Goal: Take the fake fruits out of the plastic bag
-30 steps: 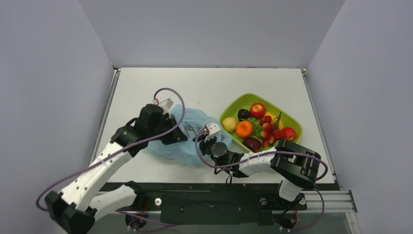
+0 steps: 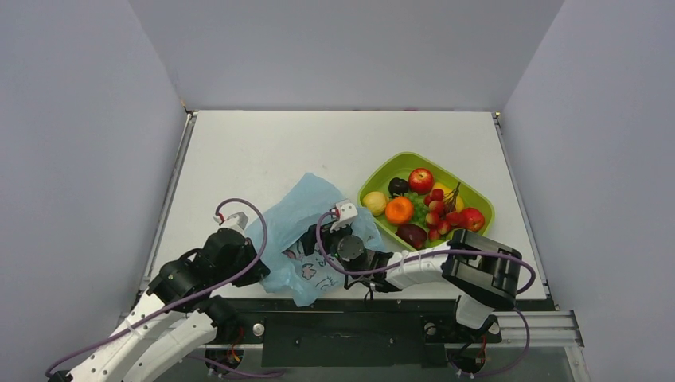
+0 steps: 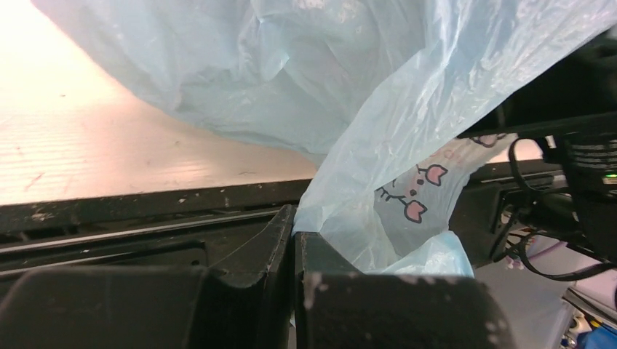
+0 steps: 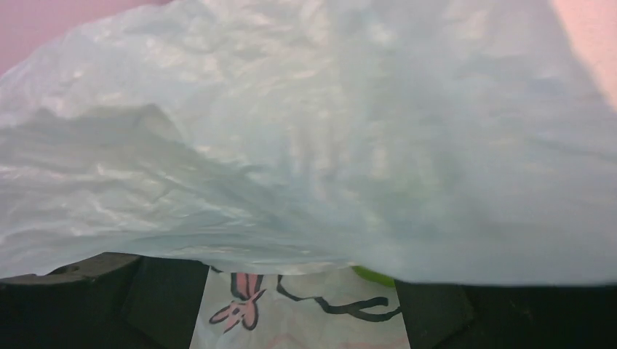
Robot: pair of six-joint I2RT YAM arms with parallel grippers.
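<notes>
A crumpled pale blue plastic bag [image 2: 306,191] with printed drawings lies at the table's front middle. My left gripper [image 2: 256,270] is shut on its front-left edge, a thin fold rising from between the fingertips. My right gripper [image 2: 314,243] is inside the bag's folds; in the right wrist view its fingers stand open, with printed plastic [image 4: 305,313] visible between them and a sheet above. A green tray [image 2: 378,175] at the right holds several fake fruits. I see no fruit in the bag.
The white table [image 2: 263,139] is clear at the back and left. Walls bound it at the back and both sides. The tray sits just right of my right gripper.
My left gripper has moved down toward the front edge, drawing the bag's front part with it and exposing more printed plastic. My right gripper has shifted slightly.
</notes>
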